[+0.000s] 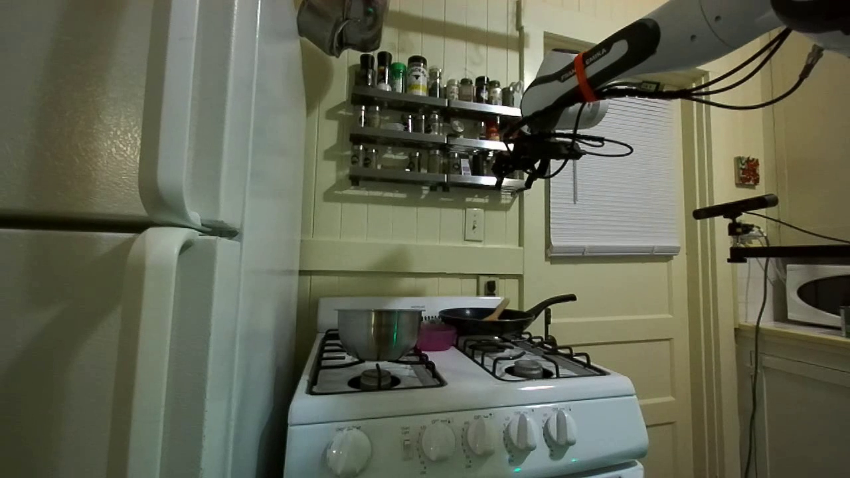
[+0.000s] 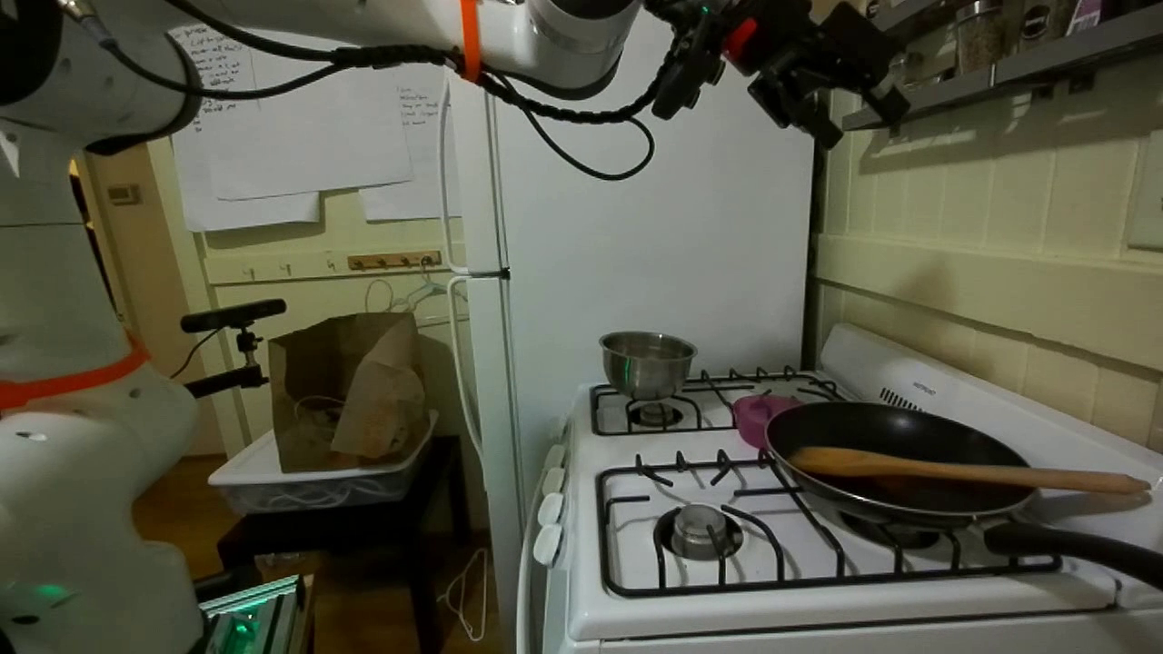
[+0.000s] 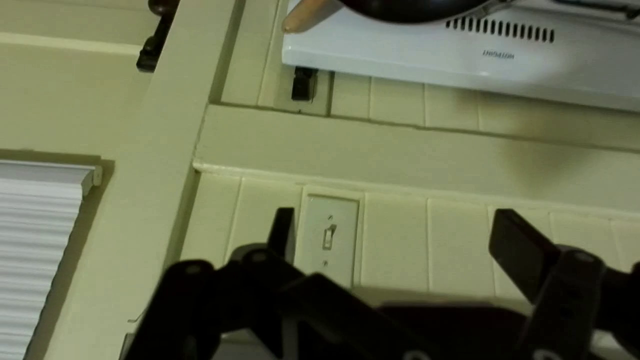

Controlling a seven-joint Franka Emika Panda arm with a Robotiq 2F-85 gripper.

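Note:
High beside the spice shelves [image 1: 398, 137], my gripper [image 1: 510, 186] is open and tilted toward the wall. In exterior view 2 the gripper [image 2: 862, 122] hangs above the back of the stove, close to the shelf edge. Nothing sits between the widely parted fingers in the wrist view, where a light switch [image 3: 328, 238] shows on the wall behind, near the left finger [image 3: 283, 233]. On the stove [image 2: 654, 617] stand a steel pot [image 2: 648, 369], a pink-purple bowl [image 2: 752, 420] and a black frying pan [image 2: 872, 431]. A wooden spoon [image 2: 959, 470] rests across the pan.
The fridge [image 1: 267, 239] borders the stove on the left. A door with a white blind [image 1: 617, 183] is at the right of the shelves. The pan's handle [image 2: 1074, 549] sticks out past the stove. The front right burner [image 2: 700, 532] is bare.

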